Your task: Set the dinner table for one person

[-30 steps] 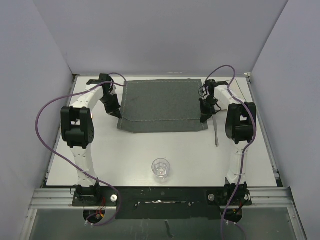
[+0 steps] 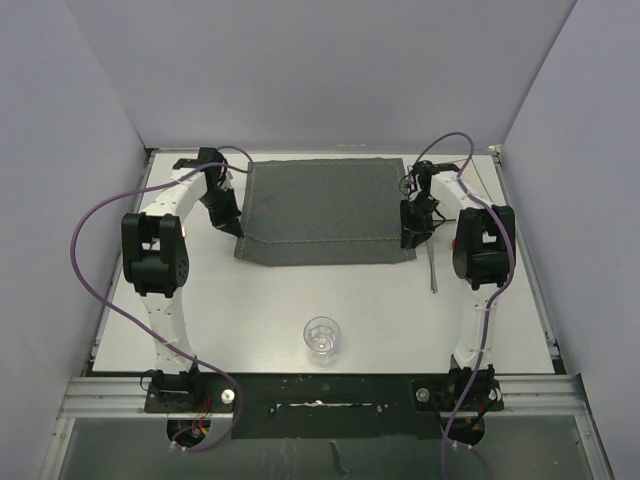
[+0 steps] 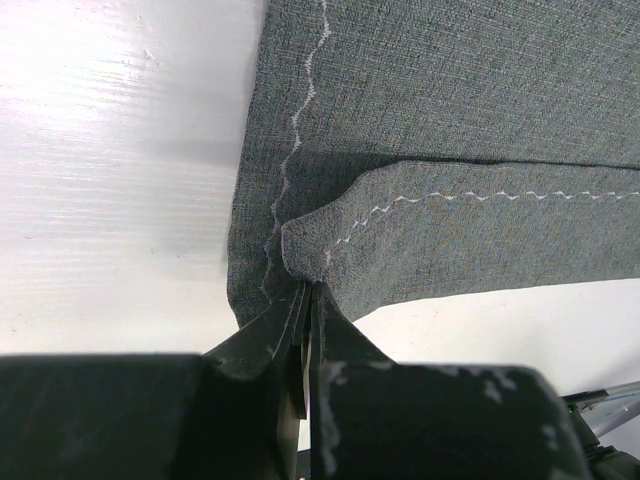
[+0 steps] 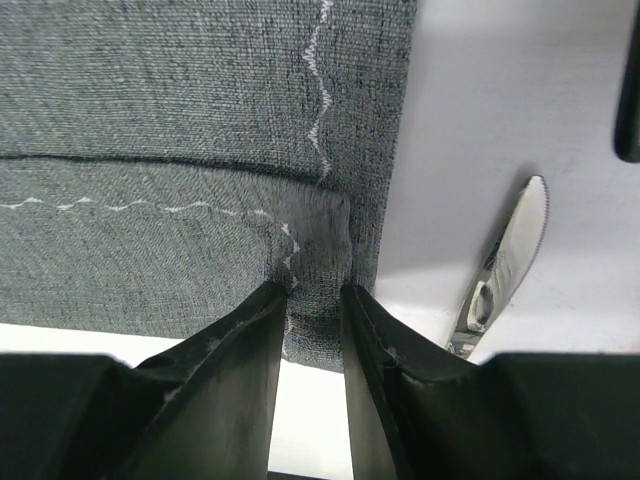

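Note:
A dark grey cloth mat (image 2: 325, 200) lies across the back of the white table, its front strip folded over onto itself. At the fold's left corner, my left gripper is shut on the cloth edge, which bunches up at the fingertips. Over the right corner stands my right gripper, open, the folded cloth (image 4: 300, 235) showing between and beyond its fingers. Right of the mat lies a knife (image 4: 510, 255), blade toward the back. A clear glass (image 2: 322, 338) stands near the front middle.
Behind the right arm, a pale item (image 2: 447, 208) is mostly hidden, and a small red thing (image 2: 454, 244) peeks out beside that arm. A black edge (image 4: 630, 100) shows at the right wrist view's upper right. Bare table lies between mat and glass.
My right gripper has shifted slightly right and toward the front over the mat's right corner. The left arm, mat, knife and glass look unchanged.

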